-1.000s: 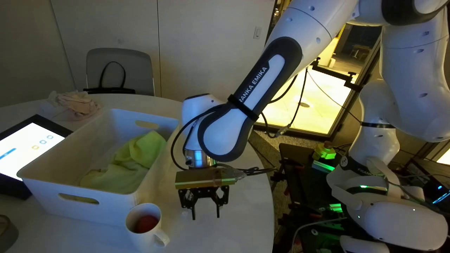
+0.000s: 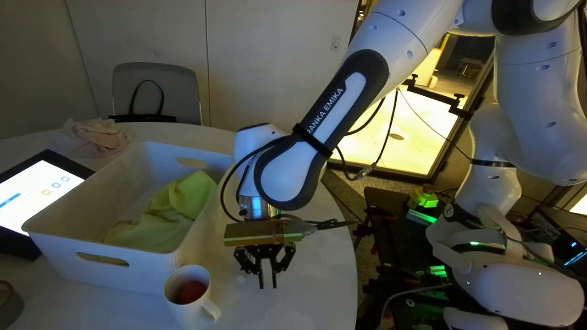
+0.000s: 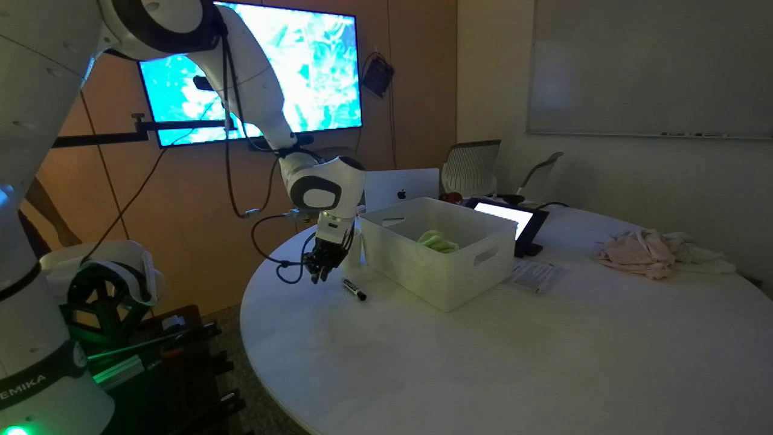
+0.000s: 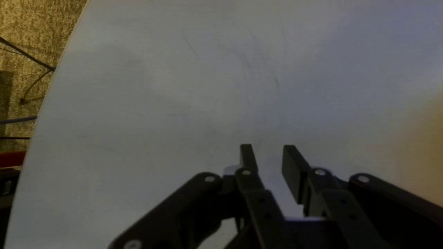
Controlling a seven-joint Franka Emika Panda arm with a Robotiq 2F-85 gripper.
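My gripper (image 2: 268, 283) hangs over the bare table right of the white bin, its fingers partly open with a narrow gap. Nothing shows between the fingertips in the wrist view, only tabletop beyond them. A black-and-white marker (image 3: 354, 290) lies on the table close by the gripper (image 3: 319, 274) in the second exterior view; the wrist view does not show it. A white mug (image 2: 192, 308) holding a red round thing (image 2: 190, 292) stands left of the gripper. The white bin (image 2: 113, 277) contains a yellow-green cloth (image 2: 181, 200).
A lit tablet (image 3: 511, 214) stands beyond the bin, with a laptop (image 3: 402, 186) behind. Crumpled pinkish cloth (image 3: 638, 254) lies on the table's far side. The front of the table (image 3: 471, 362) is clear. The table edge (image 4: 56, 79) runs along the wrist view's left.
The fingers have drawn much closer together. The arm has shifted slightly left and the gripper sits a little lower. The bin, mug and cloth have not moved.
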